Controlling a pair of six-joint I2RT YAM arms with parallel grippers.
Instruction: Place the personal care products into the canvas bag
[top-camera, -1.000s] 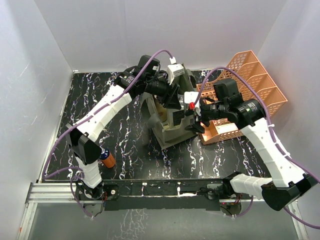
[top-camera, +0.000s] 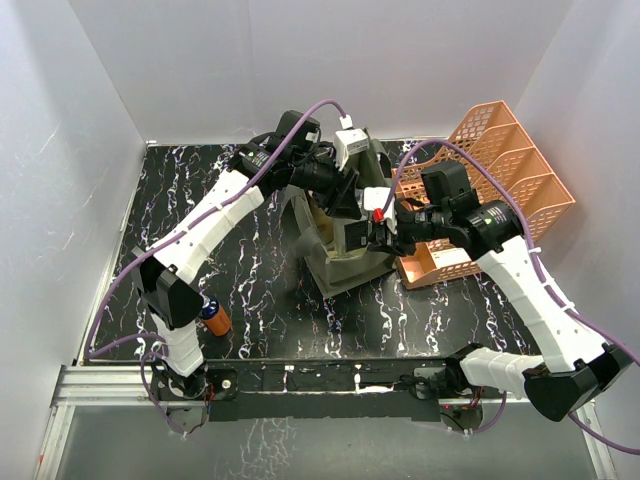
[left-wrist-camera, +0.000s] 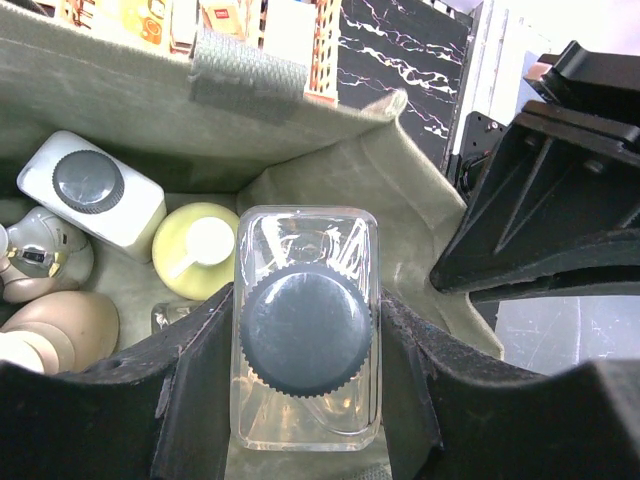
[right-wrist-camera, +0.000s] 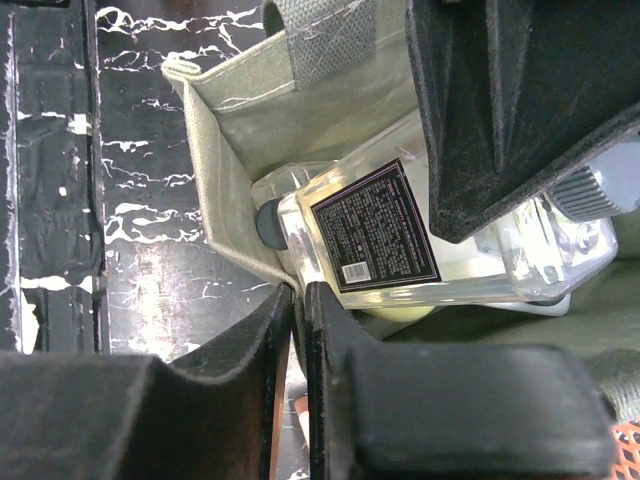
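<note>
The olive canvas bag (top-camera: 335, 270) stands mid-table, both grippers over it. My left gripper is shut on a clear bottle with dark ribbed cap (left-wrist-camera: 306, 325), inside the bag, where a white bottle (left-wrist-camera: 110, 200), a yellow item (left-wrist-camera: 195, 270) and other products also lie. In the right wrist view a clear bottle with black label (right-wrist-camera: 375, 230) lies in the bag. My right gripper is at the bag's rim; whether anything is between its fingertips is unclear.
An orange plastic rack (top-camera: 530, 180) stands right of the bag. An orange container with dark lid (top-camera: 216, 318) stands on the front left of the marble table (top-camera: 250, 270), which is otherwise clear there.
My right gripper has shifted slightly leftward and down in the top view, onto the bag's near part. The left arm looks unchanged.
</note>
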